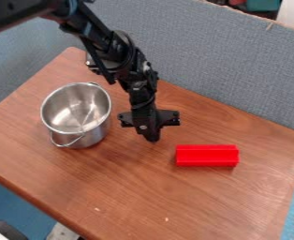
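Observation:
The black arm reaches down from the top left, and its gripper (151, 134) is low over the wooden table (137, 192), between a steel pot and a red block. Its fingers look shut, with nothing visible between them. The steel pot (76, 110) with a wire handle stands to the left of the gripper. The red block (207, 156) lies to the right, slightly nearer the front, apart from the gripper.
A grey padded wall (231, 66) runs behind the table. A light blue strip (293, 208) lies at the right edge. The front and right of the tabletop are mostly clear.

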